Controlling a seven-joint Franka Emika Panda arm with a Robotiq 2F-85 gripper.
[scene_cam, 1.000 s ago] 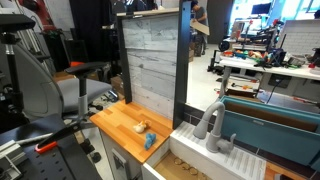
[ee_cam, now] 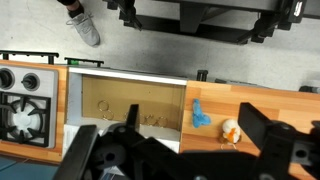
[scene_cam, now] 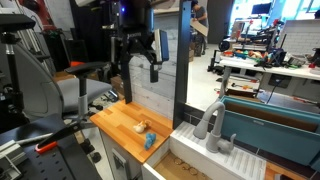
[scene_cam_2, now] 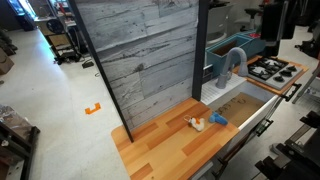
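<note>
My gripper hangs high above the wooden counter in exterior view 1. Its fingers are spread wide in the wrist view, and nothing is held between them. On the counter lie a small blue object and, beside it, a whitish object with an orange-brown patch. Exterior view 2 shows the blue object nearer the sink and the whitish one close by. They are too small to identify surely.
An open white sink-like basin with a brownish floor adjoins the counter, and a grey faucet rises behind it. The stove lies beyond. A plank wall with a dark post backs the counter, most of which is bare.
My arm has come down into exterior view 1 from above, lowering the gripper in front of the plank wall. The objects on the counter have stayed put.
</note>
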